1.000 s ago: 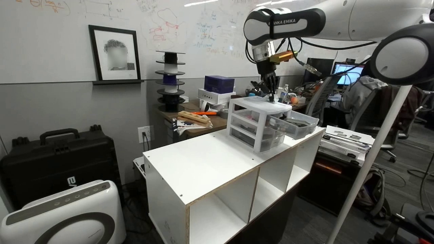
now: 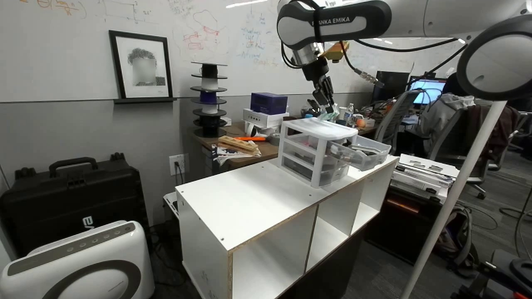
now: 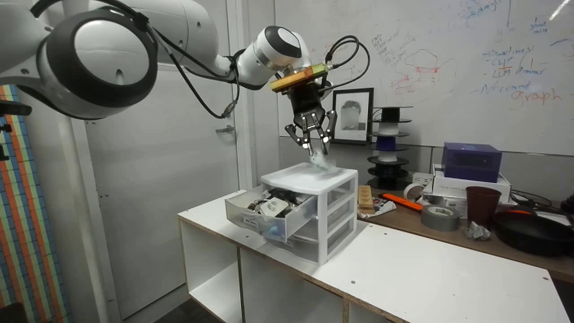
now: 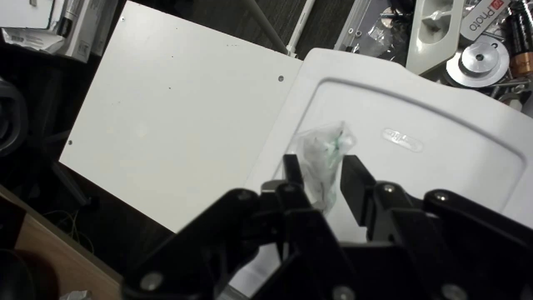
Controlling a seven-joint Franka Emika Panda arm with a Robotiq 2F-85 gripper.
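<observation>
My gripper [image 3: 317, 150] points down above the white drawer unit's top [image 3: 301, 180]. Its fingers stand apart in the wrist view, with a gap between the tips. A small clear plastic bag with pale green and white contents [image 4: 320, 152] shows through and beyond that gap. In exterior view 2 the bag [image 3: 321, 161] is a blur just under the fingertips, over the unit's top; whether it touches a finger or the top I cannot tell. Exterior view 1 shows the bag [image 2: 329, 115] at the unit's far side, below the gripper.
An upper drawer [image 3: 258, 212] is pulled out and full of small parts. The unit stands on a white shelf [image 2: 239, 199] with bare surface beside it. Behind is a wooden desk with tape [image 3: 440, 217], a brown cup [image 3: 480, 204] and a black pan [image 3: 532, 231].
In exterior view 1 my gripper has risen from close to the unit's top and shifted left, tilting somewhat. The bag now shows more clearly beneath it. The drawer has not moved.
</observation>
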